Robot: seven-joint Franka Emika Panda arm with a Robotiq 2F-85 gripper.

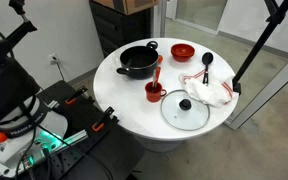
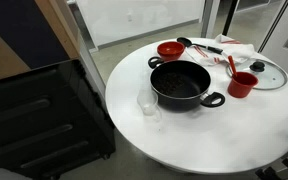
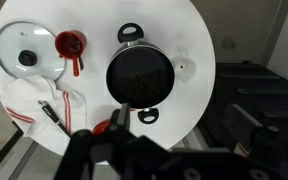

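A black two-handled pot stands on the white round table, with dark small matter inside that I cannot identify. My gripper is open at the bottom of the wrist view, high above the table, and nothing shows between its fingers. A red mug holds a red utensil. Beside the mug lies a glass lid with a black knob. A red bowl sits near the far edge, partly hidden by my gripper in the wrist view. Near the pot is a small clear or whitish item.
A white towel with red stripes lies on the table, a black ladle resting on it. In the second exterior view, the near part of the tabletop is bare. A black drawer unit stands beside the table.
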